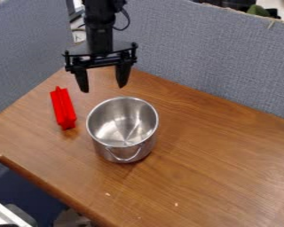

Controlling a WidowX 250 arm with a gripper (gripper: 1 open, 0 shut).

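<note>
The black gripper [102,80] hangs over the back of the wooden table, its two fingers spread wide and empty. Below it and to the right stands a steel pot [122,129] with a wire handle. A red elongated object [63,108] lies to the left of the pot, below and left of the gripper.
Grey padded walls [209,66] close off the back and left of the table. The table's right half is bare. White and grey hardware shows at the lower left corner, beyond the table's edge.
</note>
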